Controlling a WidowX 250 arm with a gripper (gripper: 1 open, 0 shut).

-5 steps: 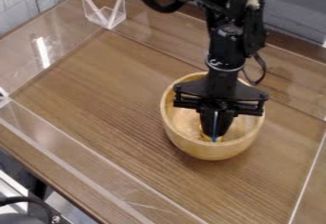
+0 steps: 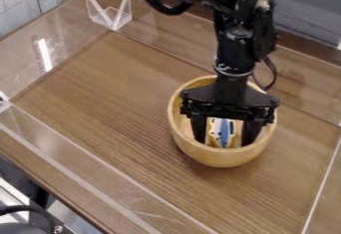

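Note:
A tan bowl stands on the wooden table, right of centre. Inside it lies a small object with blue and cream colouring, partly hidden. My black gripper is down in the bowl's opening, its fingers open on either side of that object. Whether the fingers touch it is unclear.
A clear acrylic V-shaped stand stands at the back left. The left and front of the table are clear. A ledge runs along the back behind the arm.
A second ago the gripper covered most of the object from above; now its fingers stand farther apart and more of the object shows between them.

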